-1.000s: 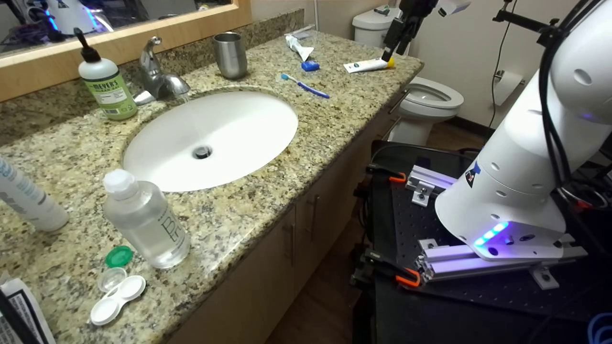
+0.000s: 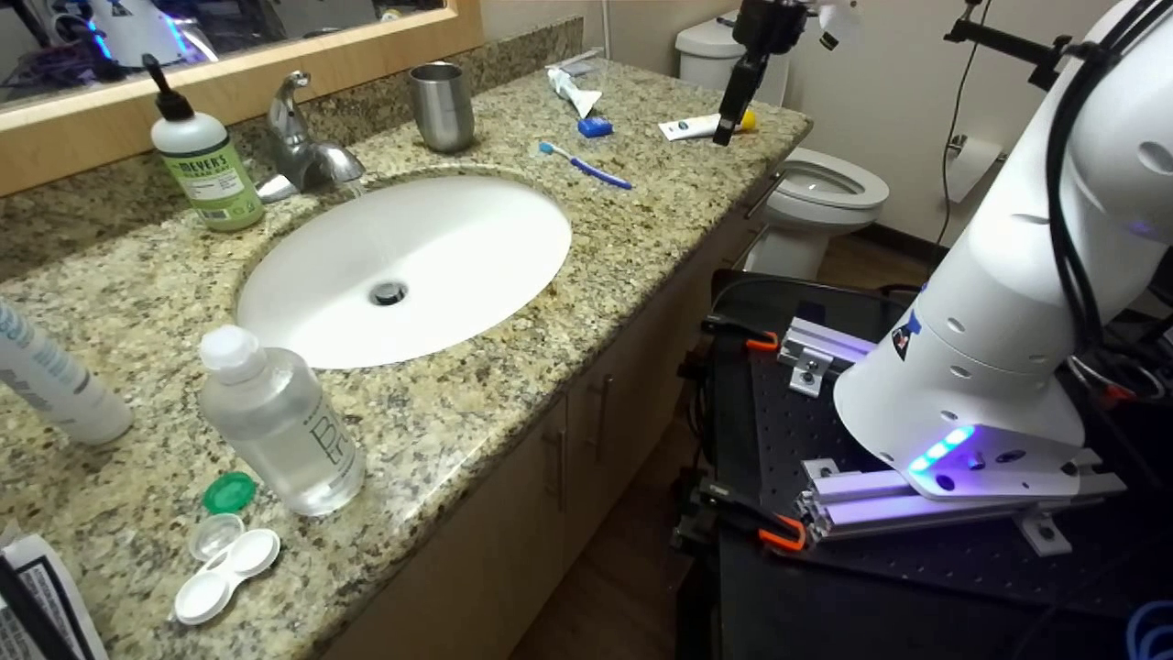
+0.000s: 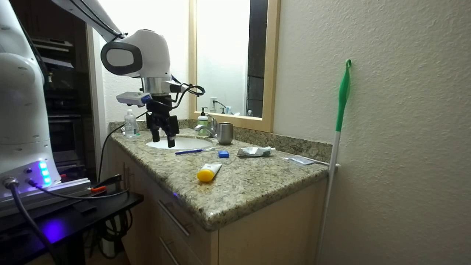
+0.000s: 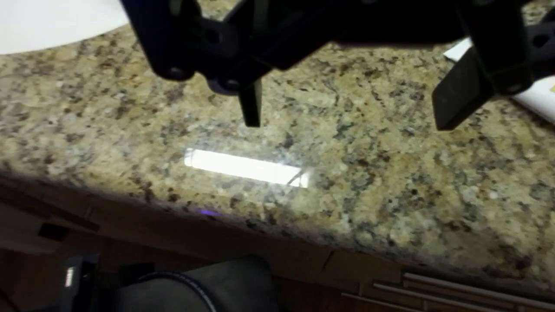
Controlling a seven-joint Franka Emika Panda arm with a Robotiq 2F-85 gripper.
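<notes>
My gripper is open over the bare granite near the counter's front edge, nothing between its fingers. From the second exterior view, the gripper (image 3: 163, 143) hangs above the counter on the sink side of the white tube with a yellow cap (image 3: 209, 172). Part of the white tube (image 4: 541, 99) shows beyond the right finger in the wrist view. A blue toothbrush (image 2: 586, 166) lies beside the sink, and a small blue box (image 2: 595, 127) lies behind it. The steel cup (image 2: 443, 106) stands upright at the back.
The white sink (image 2: 495, 236) has a faucet (image 2: 313, 154) and soap bottle (image 2: 207, 165) behind it. A clear bottle (image 2: 291, 434) and contact lens case (image 2: 226, 576) stand at the near end. A crumpled tube (image 3: 256, 152) lies near the backsplash. The counter's front corner is bare.
In the first exterior view, my gripper has shifted slightly left and lower, and its finger now overlaps the white tube more. The counter objects have stayed put.
</notes>
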